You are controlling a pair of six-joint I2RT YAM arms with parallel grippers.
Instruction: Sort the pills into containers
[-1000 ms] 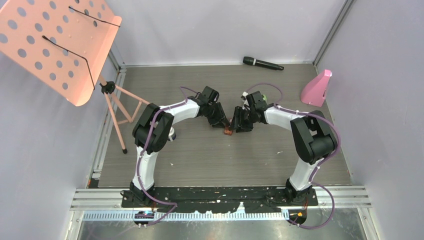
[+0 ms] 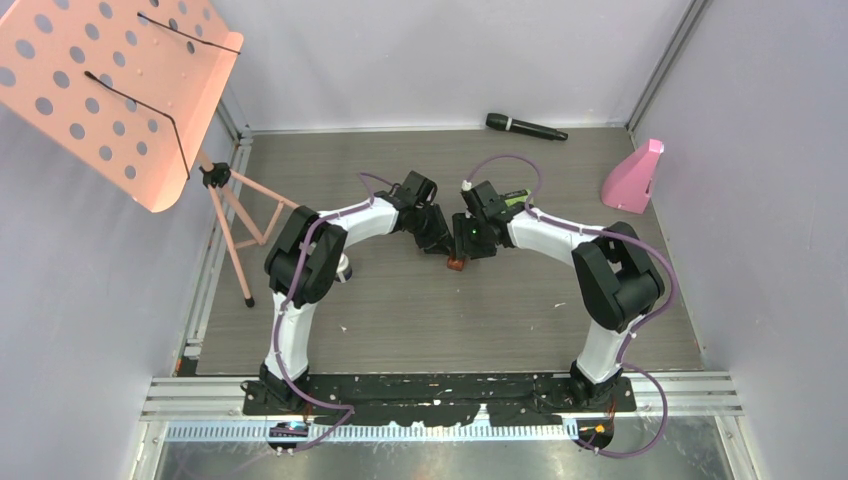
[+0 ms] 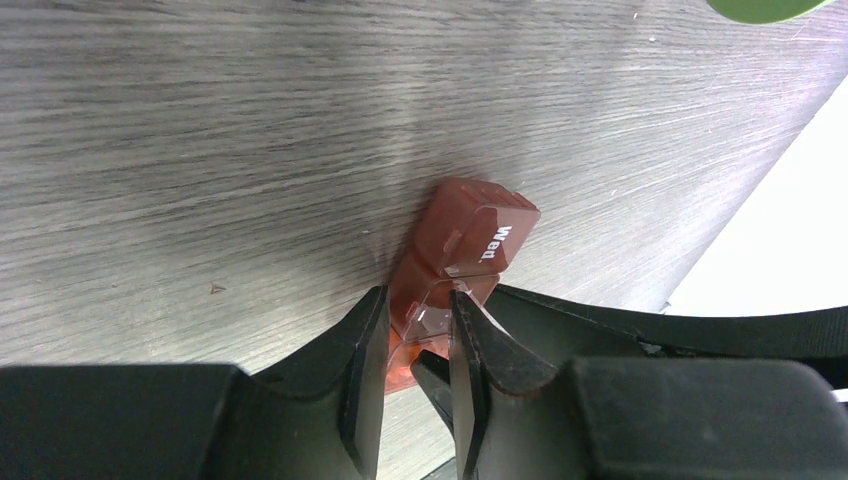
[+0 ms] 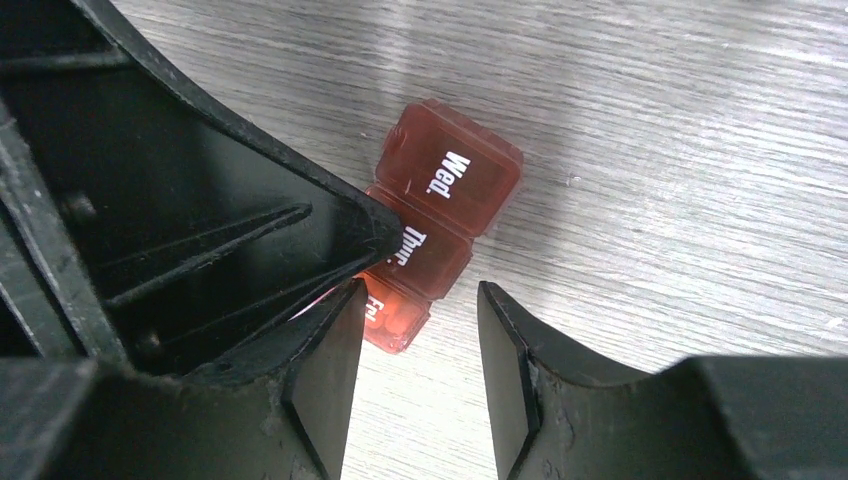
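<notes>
A reddish-brown pill organizer (image 2: 456, 264) lies on the table between the two grippers. In the right wrist view the lids of the pill organizer (image 4: 455, 172) read Wed, Thu and Fri; its other end is hidden. My left gripper stands partly open, its fingertips on either side of the organizer, and its dark finger (image 4: 330, 215) reaches across the Thu lid. Over the lower end of the organizer is my right gripper, a gap showing between its fingertips. Whether it grips the box cannot be made out. Loose pills are not clearly visible.
Behind the right gripper lies a green object (image 2: 516, 197). A small white round item (image 2: 344, 268) sits beside the left arm. At the back are a microphone (image 2: 526, 127) and a pink object (image 2: 632, 177); a stand (image 2: 235, 205) is at left. The front table is mostly clear.
My right gripper has moved left, closer to the left gripper and over the organizer. The left arm and the organizer look nearly unmoved.
</notes>
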